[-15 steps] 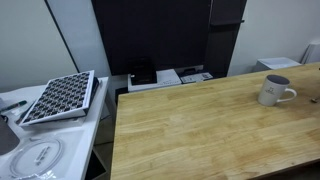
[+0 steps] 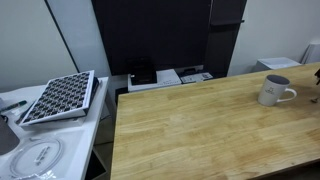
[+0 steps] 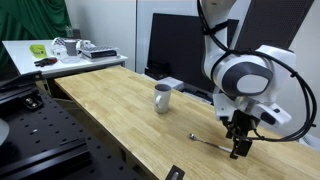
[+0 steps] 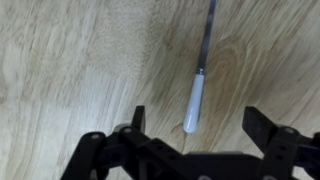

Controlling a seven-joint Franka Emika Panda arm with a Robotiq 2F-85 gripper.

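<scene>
A thin utensil, seemingly a spoon, lies on the wooden table; its pale handle (image 4: 194,102) and dark metal shaft (image 4: 206,45) show in the wrist view. My gripper is open above the handle end, one finger to each side, nothing held between them. In exterior view 2 the utensil (image 3: 208,143) stretches from under the gripper toward the table's middle. A light mug (image 3: 162,98) stands upright behind and to the left of it. Exterior view 1 has the same mug (image 2: 270,94) near the right side, handle facing right.
The wooden table (image 2: 190,125) is bare across its left and middle. At the far left, a white side table (image 2: 75,145) carries a patterned box (image 2: 62,97) and a clear round lid or plate (image 2: 37,156). A dark screen (image 2: 150,35) stands behind.
A dark bit of the gripper now shows at the right edge of exterior view 1, where little of it showed before. The mug and the table have stayed put.
</scene>
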